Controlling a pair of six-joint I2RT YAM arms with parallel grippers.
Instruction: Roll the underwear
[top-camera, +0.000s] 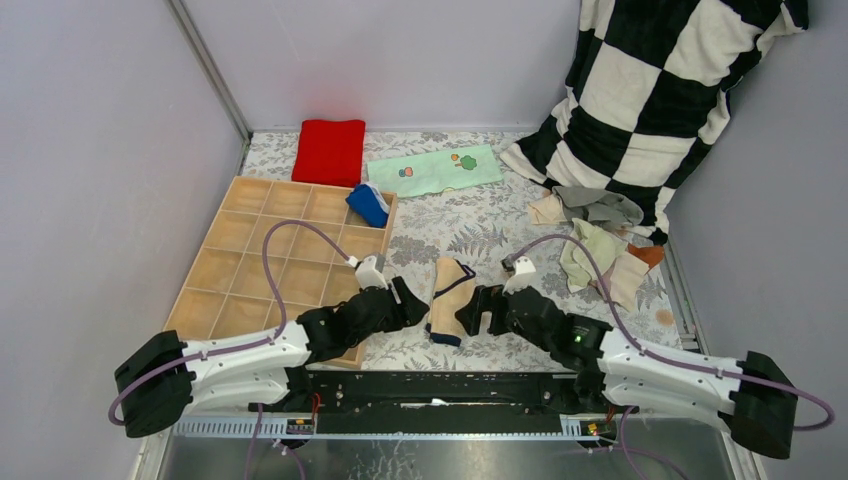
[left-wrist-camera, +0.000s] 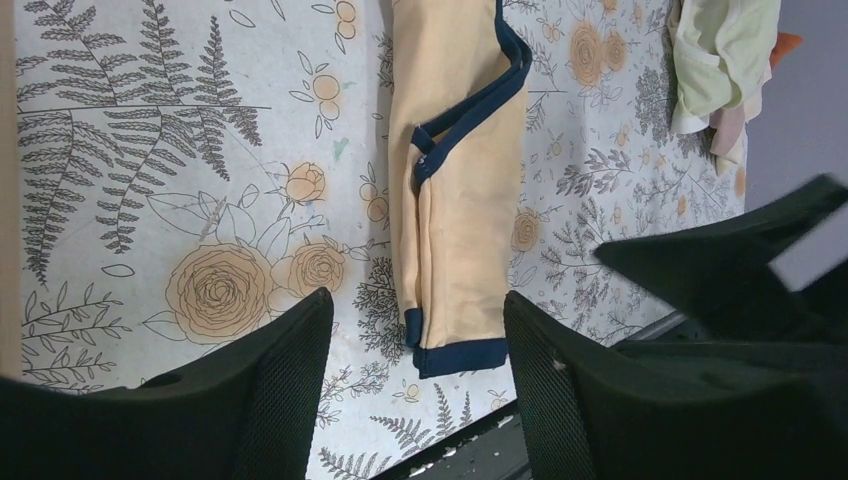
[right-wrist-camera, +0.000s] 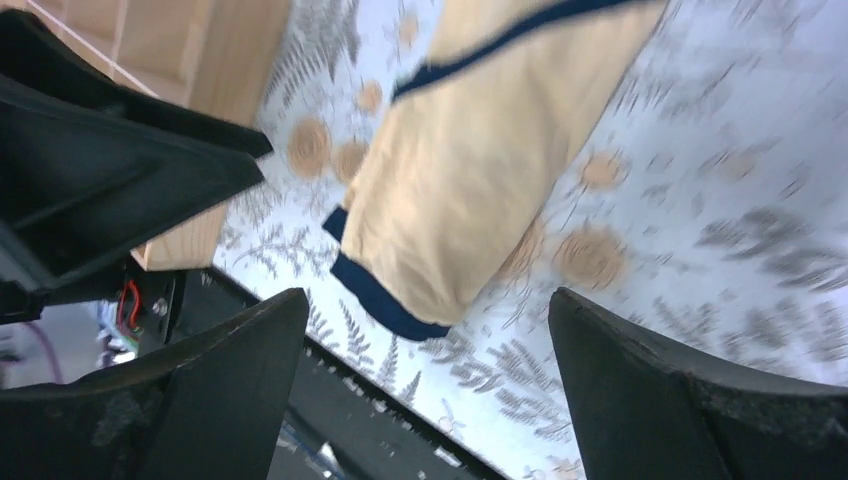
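Folded into a long narrow strip, the beige underwear with navy trim lies flat on the floral table between my two grippers. In the left wrist view the strip runs away from me, its navy end nearest; the far end is cut off. My left gripper stands at the strip's left, fingers apart with nothing held. My right gripper hangs at the strip's right, open and empty; its view shows the near part of the underwear, slightly blurred.
A wooden divided tray stands at left, a rolled blue piece in one compartment. Behind lie a red cloth and a green cloth. Several crumpled garments lie at right. Table space behind the underwear is otherwise clear.
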